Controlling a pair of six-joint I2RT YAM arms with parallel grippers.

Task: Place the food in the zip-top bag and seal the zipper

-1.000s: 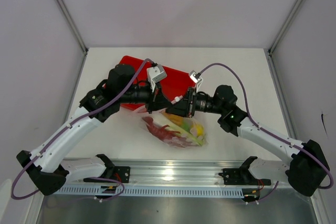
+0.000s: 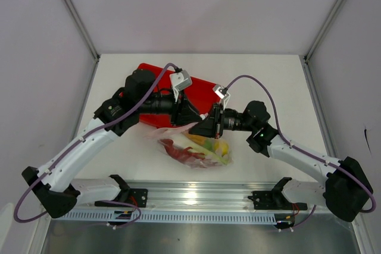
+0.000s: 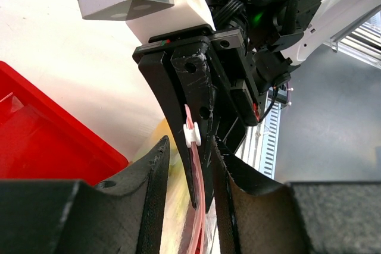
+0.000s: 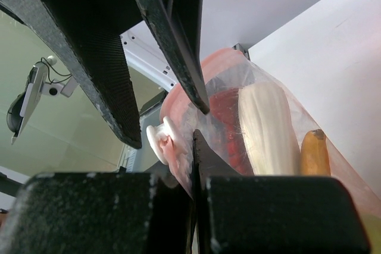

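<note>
The zip top bag (image 2: 187, 150) lies on the table below both grippers, holding red, pale green and yellow food. In the left wrist view the pink zipper strip with its white slider (image 3: 191, 135) runs between the open fingers of my left gripper. My right gripper is shut on the bag's zipper edge, with the slider (image 4: 165, 141) just beyond its tips. The left gripper's fingers hang apart above the slider in the right wrist view. A pale long food item (image 4: 268, 129) and an orange one (image 4: 314, 153) show through the bag.
A red bin (image 2: 203, 92) stands behind the grippers at the back of the table. The table (image 2: 268, 72) is clear at the back right and front left. The two arms are very close together over the bag.
Over the last second the right gripper has moved slightly toward the front, the bag shifting a little with it. The left gripper has changed very little.
</note>
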